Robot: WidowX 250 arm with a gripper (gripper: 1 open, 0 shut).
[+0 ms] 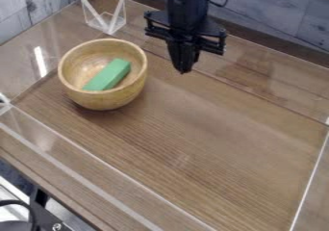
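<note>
My black gripper [187, 40] is raised at the top centre, above and right of a wooden bowl [126, 98]. A green block [107, 74] lies inside the bowl, at a slant. Whether the gripper is open or shut is hard to make out, and I see nothing clearly held in it.
The bare wooden table [206, 163] is clear to the right and in front. A clear plastic stand [108, 18] stands at the back left. Dark cables lie at the bottom left corner, and walls edge the back and the back left.
</note>
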